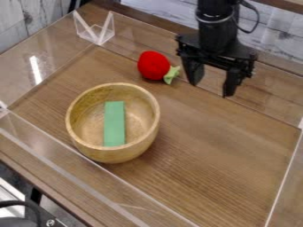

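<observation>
My gripper (208,64) is a black jointed arm end at the upper middle, above the bare wood; whether it is open or shut is unclear. Left of it lies a red round object (153,66) with a green leafy end. A round wooden bowl (85,117) sits at the lower left, holding a green bar (113,123).
A clear angular object (95,27) stands at the top left. The wooden table (207,164) is bare at the right and front. A whitish wall borders the top corners. A black cable (24,204) shows at the bottom left.
</observation>
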